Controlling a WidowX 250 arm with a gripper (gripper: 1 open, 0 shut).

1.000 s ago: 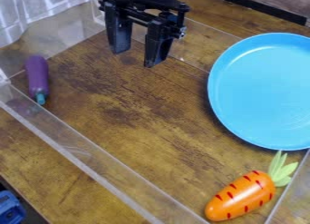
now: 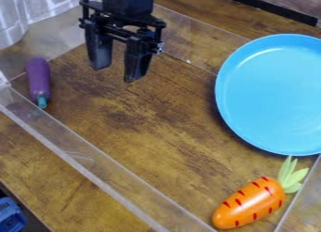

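Note:
The black gripper [image 2: 116, 57] hangs over the upper left of the wooden surface, its two fingers spread apart with nothing visible between them. To its lower left a purple eggplant toy [image 2: 39, 82] lies against the clear tray wall. A large blue plate [image 2: 273, 93] fills the right side. An orange carrot toy [image 2: 251, 202] with a pale green top lies at the bottom right.
Clear plastic walls [image 2: 100, 179] border the wooden area on the left, bottom and back. A blue object [image 2: 7, 215] sits outside at the lower left corner. The middle of the surface is bare.
The gripper has moved left and somewhat downward in the view, nearer the eggplant. The eggplant, plate and carrot have not moved.

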